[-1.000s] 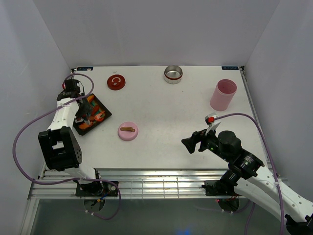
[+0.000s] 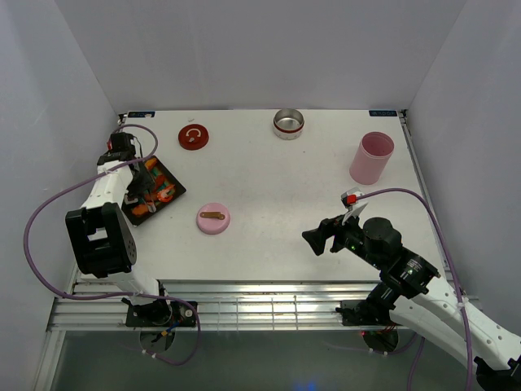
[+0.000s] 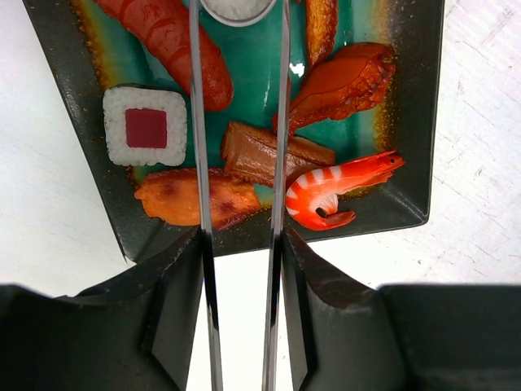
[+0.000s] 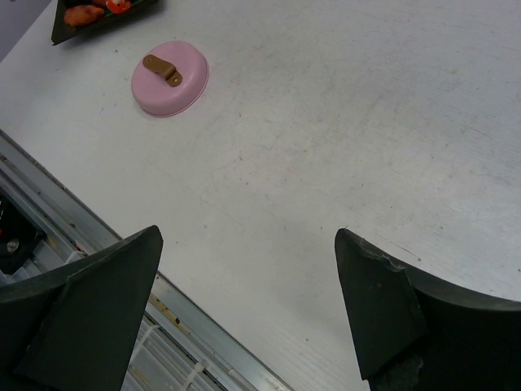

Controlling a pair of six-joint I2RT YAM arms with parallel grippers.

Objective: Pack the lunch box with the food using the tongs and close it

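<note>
A black tray of food sits at the left, under my left gripper, which holds two long metal sticks, part open, over it. In the left wrist view the tray has a sausage, a rice square, a shrimp, brown and orange pieces, and a small cup of rice; whether the sticks touch any is unclear. A pink lid with a brown tab lies right of the tray. My right gripper is open and empty over the table's front right.
A red-brown disc and a steel bowl stand at the back. A pink cylinder stands at the right. The middle of the table is clear.
The left arm has shifted very slightly over the tray in the last second. The right arm has stayed still.
</note>
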